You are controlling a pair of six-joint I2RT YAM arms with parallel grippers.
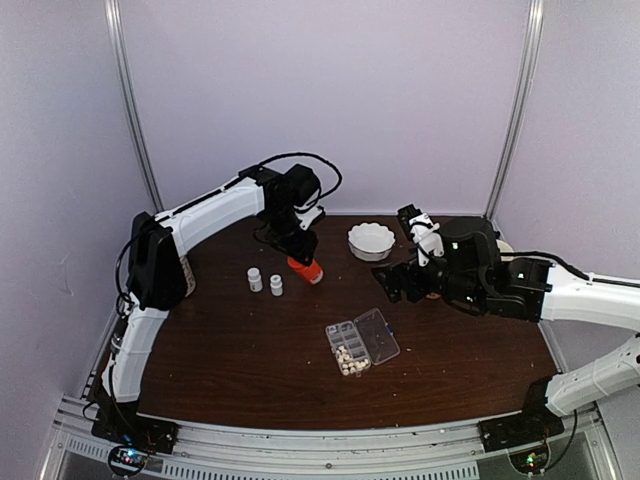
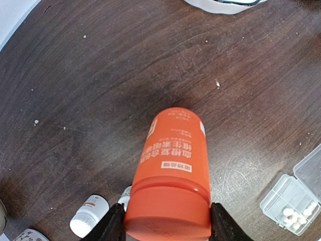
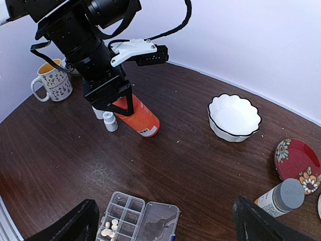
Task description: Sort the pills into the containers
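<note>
An orange bottle with white print (image 2: 173,145) is clasped at its capped end by my left gripper, whose fingers press it from both sides. In the top view the bottle tilts over the table near two small white bottles. The clear pill box (image 1: 348,348) lies with its lid open, and white pills (image 1: 350,362) fill some of its front compartments. My right gripper stands open with nothing between its fingers, above the table's right part. Its fingers (image 3: 83,223) frame the pill box and a grey-lidded jar (image 3: 281,197) in the right wrist view.
Two small white bottles (image 1: 255,280) stand left of the orange one. A white fluted bowl (image 1: 371,241) sits at the back. The right wrist view shows a patterned mug (image 3: 53,83) at the far left and a red floral plate (image 3: 297,163) at the right. The front of the table is bare but for the pill box.
</note>
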